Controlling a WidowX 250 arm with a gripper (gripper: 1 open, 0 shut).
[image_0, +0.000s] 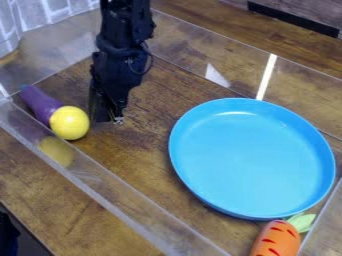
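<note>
The black robot arm hangs from the top left, its gripper (110, 110) low over the wooden floor, shut, with nothing visible between its fingers. Just left of it a yellow ball-like object (70, 122) rests against a purple eggplant (39, 100) beside the clear wall. A large blue plate (250, 157) fills the right side.
An orange carrot toy (275, 240) lies at the bottom right, near the clear wall. The wooden floor (147, 160) between the gripper and the plate is clear.
</note>
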